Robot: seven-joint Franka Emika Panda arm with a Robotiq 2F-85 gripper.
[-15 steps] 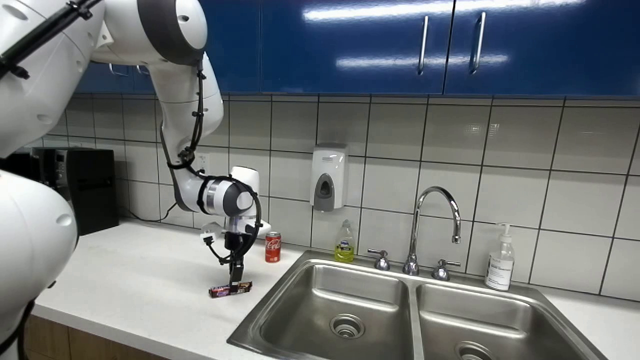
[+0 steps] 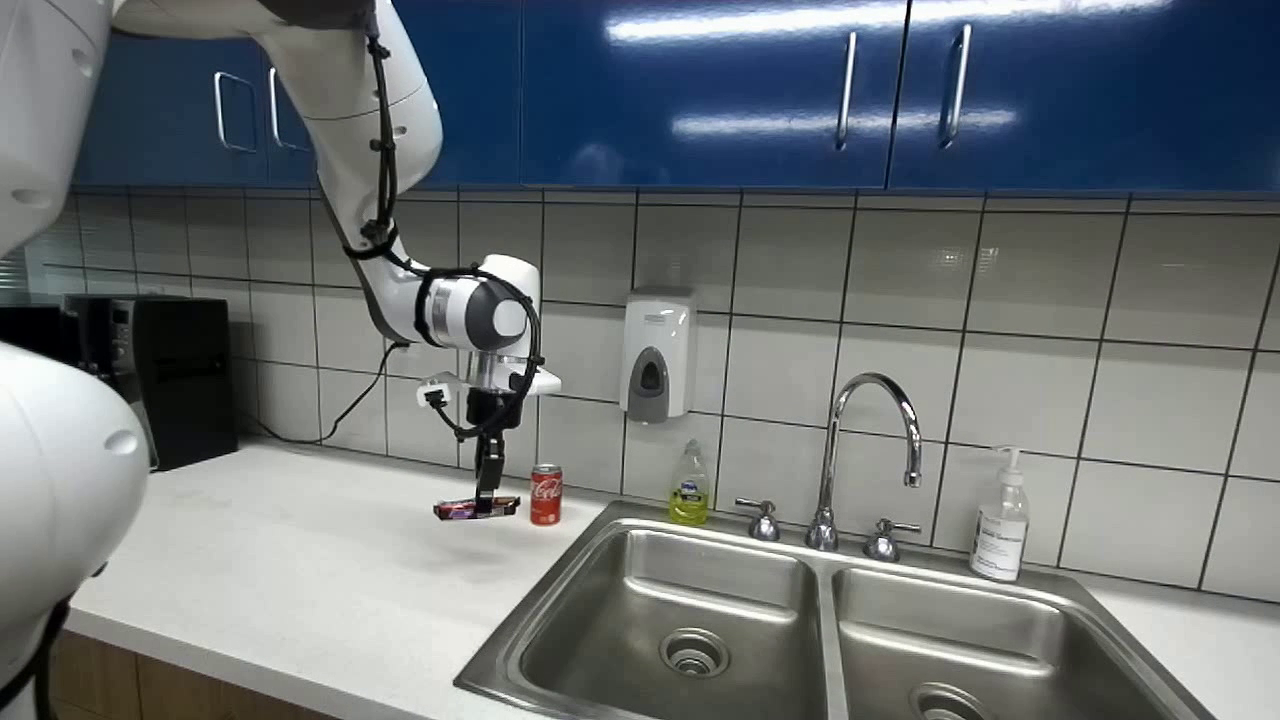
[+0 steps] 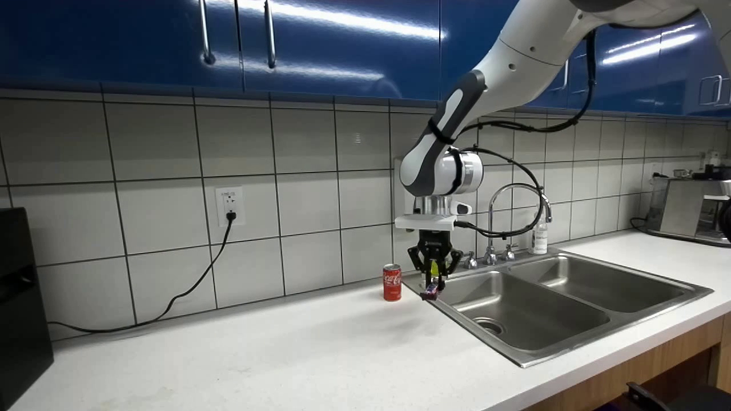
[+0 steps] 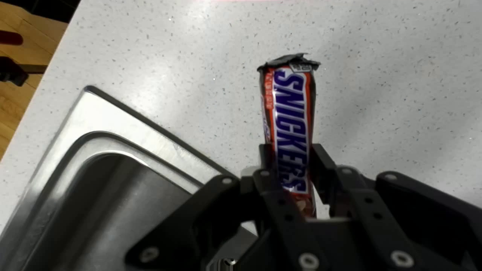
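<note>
A Snickers bar (image 4: 289,122) in a brown, red and white wrapper is pinched between the two black fingers of my gripper. Its far end points away from the fingers in the wrist view, and its near end is partly covered by them. In exterior view 1 the bar (image 2: 456,510) hangs level above the white counter, and a faint shadow falls below it. From the other side, my gripper (image 3: 433,282) and the bar (image 3: 429,293) appear close to the sink's left corner. A red Coca-Cola can (image 2: 546,494) stands upright near the bar; the gap between them is hard to judge.
A double steel sink (image 2: 828,624) with a tall faucet (image 2: 830,480) lies to the right. Behind it stand a dish soap bottle (image 2: 690,486) and a sanitizer pump bottle (image 2: 999,528). A black appliance (image 2: 180,378) sits far left. Counter space (image 3: 274,356) between it and the bar is clear.
The bar has risen off the counter in my shut gripper and shifted slightly right and back, toward the can. The can has not moved.
</note>
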